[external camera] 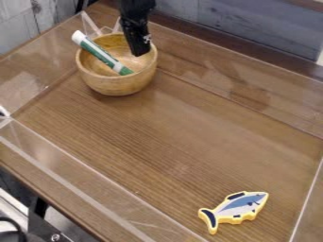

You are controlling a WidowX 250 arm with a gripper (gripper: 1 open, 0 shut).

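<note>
A round wooden bowl [120,83] sits at the upper left of the table, holding a white and green tube [101,53] that leans on its rim. My black gripper [142,47] is at the bowl's back right rim, shut, with nothing clearly between its fingers; its tips are small and dark here. A yellow fish-shaped piece [233,210] with blue and white lies at the lower right.
The wooden table [177,142] is otherwise clear across its middle and right. A raised back edge [252,52] runs along the top right, and a clear object stands behind the bowl.
</note>
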